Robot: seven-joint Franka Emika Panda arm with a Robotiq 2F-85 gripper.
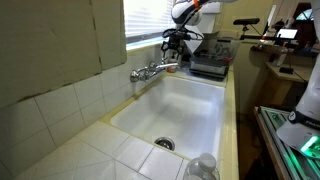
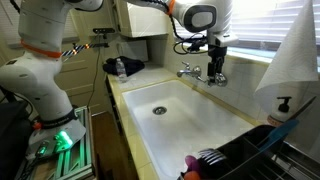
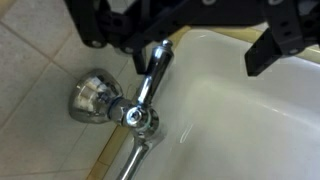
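Over the back wall of the white sink (image 2: 180,125), my gripper (image 2: 217,77) hangs pointing down beside the wall faucet (image 2: 190,70). In the wrist view my gripper is open, its dark fingers (image 3: 265,52) wide apart. A chrome faucet handle (image 3: 154,76) shows in the gap, close to the left finger; whether they touch I cannot tell. The round chrome wall flange (image 3: 92,95) lies just left of the handle. From the other side, the gripper (image 1: 178,45) appears past the faucet (image 1: 148,72).
A black dish rack (image 1: 210,63) stands beyond the sink's far end, with a dark-striped item (image 2: 208,160) near it. A clear bottle (image 1: 203,167) is on the near counter. A paper roll (image 2: 292,55) hangs by the wall. The sink basin is empty.
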